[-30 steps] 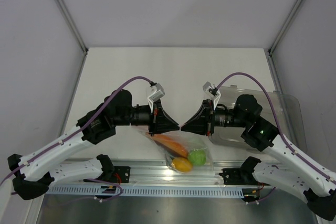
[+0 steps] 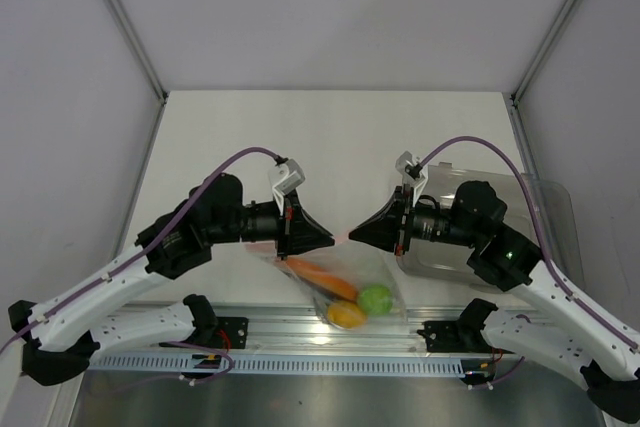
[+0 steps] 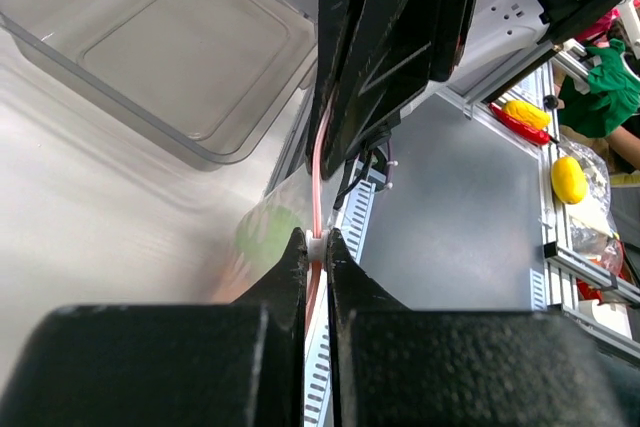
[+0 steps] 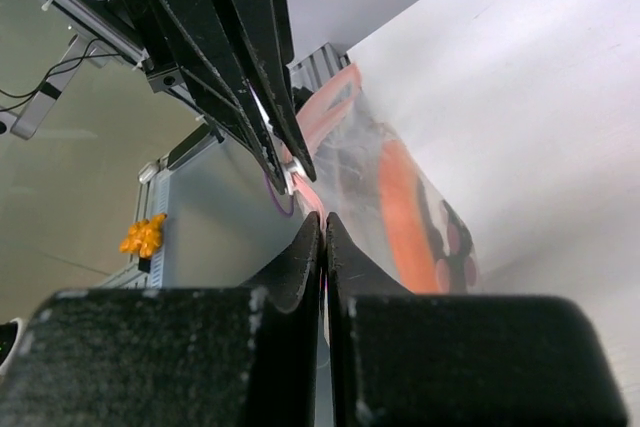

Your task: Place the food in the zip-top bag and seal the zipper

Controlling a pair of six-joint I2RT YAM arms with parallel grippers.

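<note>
A clear zip top bag (image 2: 350,265) with a pinkish zipper strip lies at the table's front edge. Inside it are an orange carrot (image 2: 322,277), a yellow-orange food piece (image 2: 346,314) and a green one (image 2: 375,299). The left gripper is shut on the whitish zipper slider (image 3: 317,251). A short stretch of strip (image 3: 318,162) runs from there to the other arm's tips. My right gripper is shut on the bag's zipper strip (image 4: 308,193). In the top view, the left gripper (image 2: 333,243) and right gripper (image 2: 350,235) face each other, slightly apart.
A clear lidded-looking container (image 2: 440,259) stands at the right under the right arm. Bare white table (image 2: 270,137) lies behind both arms. Along the front runs a metal rail (image 2: 270,362).
The left gripper has moved left with the slider, and the right one slightly right, widening the gap between their tips.
</note>
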